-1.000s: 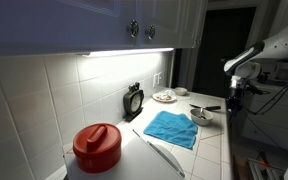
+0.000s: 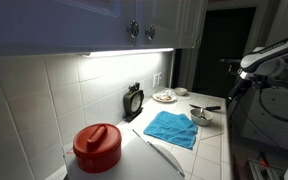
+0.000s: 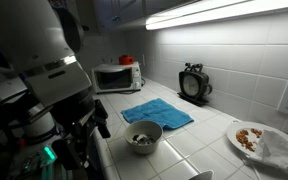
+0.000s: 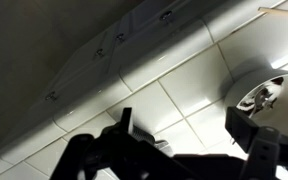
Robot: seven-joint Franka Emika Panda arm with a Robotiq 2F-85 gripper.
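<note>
My gripper shows at the bottom of the wrist view, its two black fingers apart with a gap between them, and nothing is seen held. In exterior view 1 the gripper [image 2: 238,92] hangs at the far right, beyond the counter's edge. Exterior view 2 has the arm large at the left, in front of the counter. The bowl [image 3: 143,137] stands on the white tiles, with something in it that is hard to make out. In the wrist view the bowl [image 4: 269,92] lies just past the right finger. A dark ridged object [image 4: 144,134] appears beside the left finger.
A blue towel [image 2: 171,128] lies flat near the bowl. Behind it stands a black clock-like object [image 3: 193,84]. A plate of food [image 3: 247,137] is by the wall. A red pot [image 2: 98,147] stands at the near end, and drawers [image 4: 119,50] line the counter's front.
Over the last second my arm and gripper have risen at the counter's far right end. The bowl, towel and pot have stayed where they were.
</note>
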